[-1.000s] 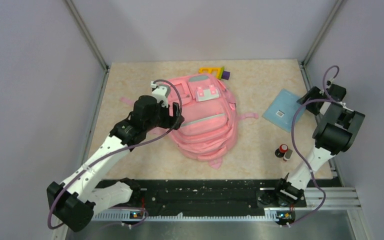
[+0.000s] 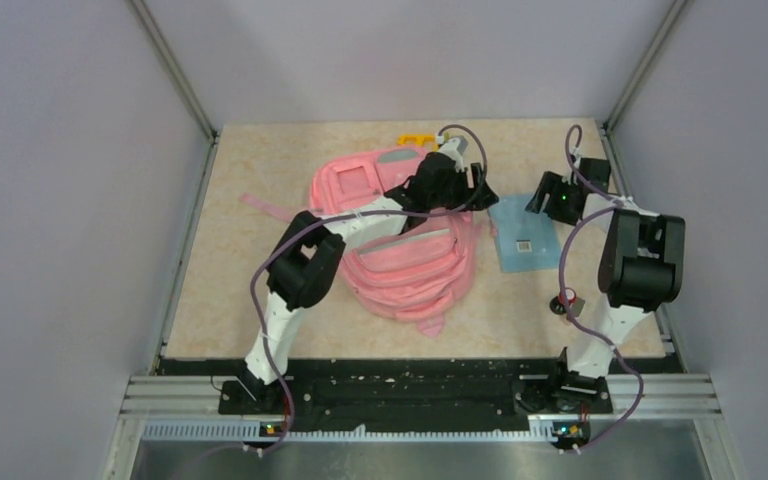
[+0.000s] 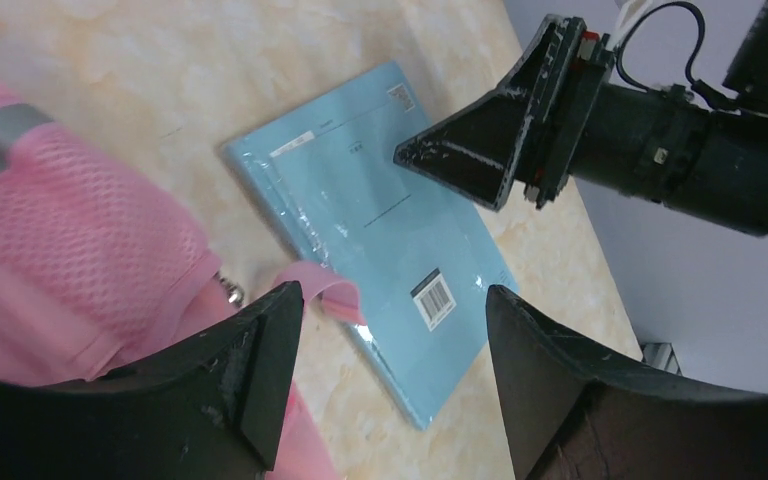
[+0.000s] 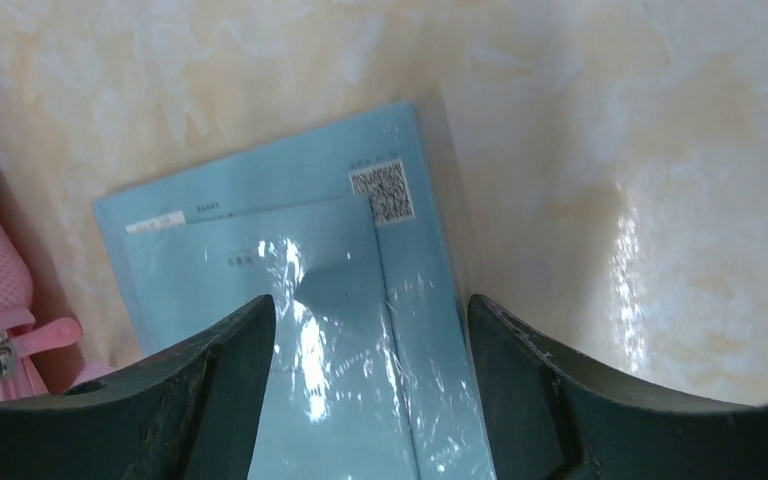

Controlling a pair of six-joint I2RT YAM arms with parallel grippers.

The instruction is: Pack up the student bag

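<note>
The flat blue book or folder [image 2: 525,240] lies on the table right of the pink bag [image 2: 405,285]. Just past the bag's right edge, over the book's far-left corner in the top view, hangs my left gripper [image 2: 484,193], open and empty. A pink strap [image 3: 322,285] curls over the book's edge between its fingers in the left wrist view. My right gripper [image 2: 545,200] is at the book's upper right. Its fingers [image 4: 510,350] stand apart, one above the cover and one by the right edge; contact cannot be made out.
A small bottle with a red cap [image 2: 568,295] stands on the table below the book, partly behind the right arm's cable. Behind the bag lies a yellow object [image 2: 417,140], partly hidden by the left arm. Table left of the bag is bare.
The left gripper has swept right across the bag to the book. With the right gripper beside it, the book has shifted left and turned straighter; the right gripper has moved left too.
</note>
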